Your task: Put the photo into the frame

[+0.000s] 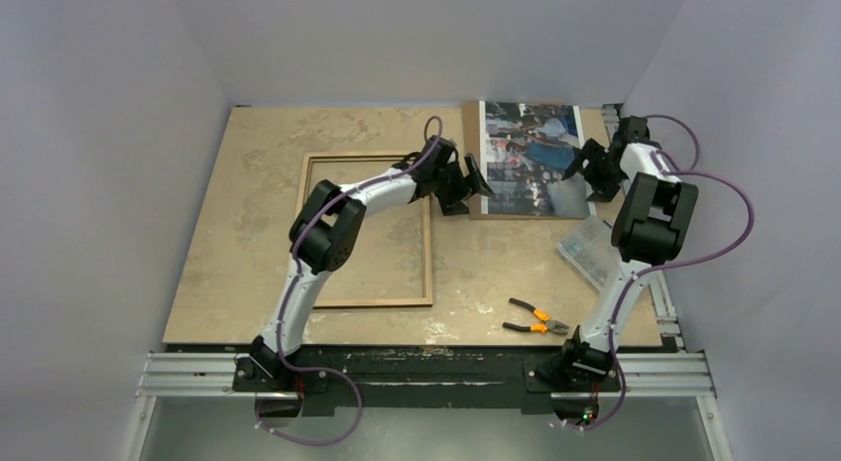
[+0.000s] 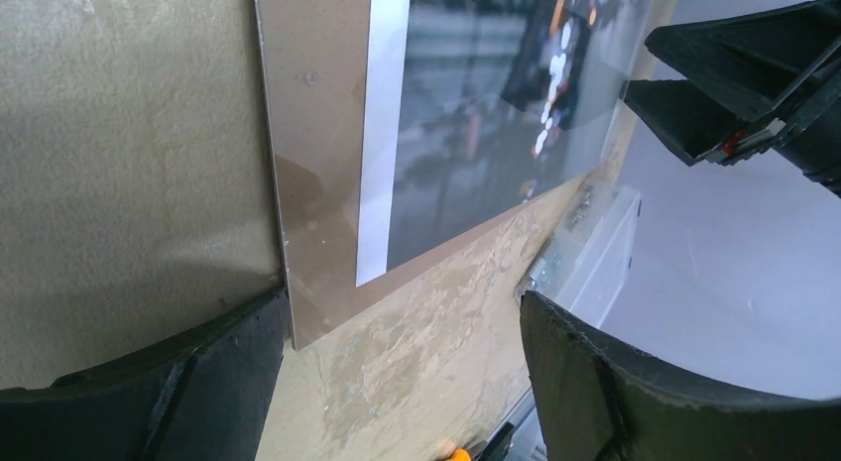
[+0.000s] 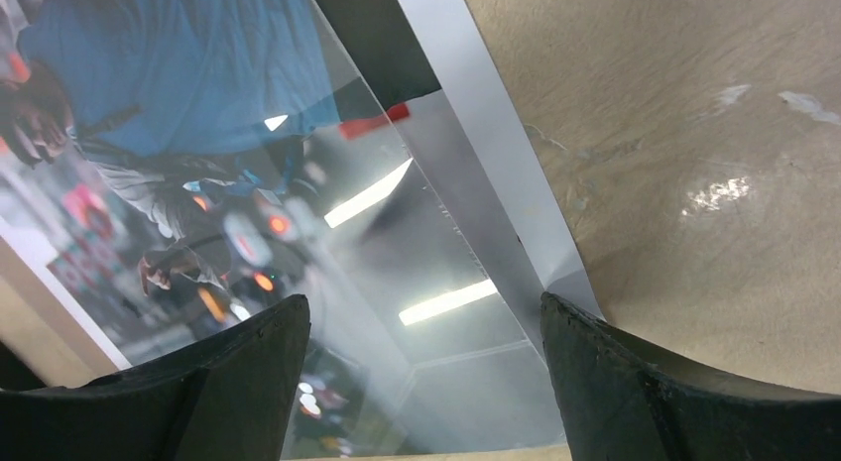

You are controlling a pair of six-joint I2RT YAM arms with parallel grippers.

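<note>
The photo (image 1: 526,159) lies on a brown backing board (image 1: 472,134) at the back right, under a glossy clear sheet in the right wrist view. The empty wooden frame (image 1: 426,263) lies left of it. My left gripper (image 1: 469,183) is open at the board's left edge, fingertips low beside the board's near-left corner (image 2: 317,312). My right gripper (image 1: 585,169) is open over the photo's right side, one fingertip by the white strip along that edge (image 3: 496,134).
A clear plastic case (image 1: 585,248) lies at the right, below the photo. Orange-handled pliers (image 1: 536,317) rest at the front right. The table's left part is clear; walls rise at the back and sides.
</note>
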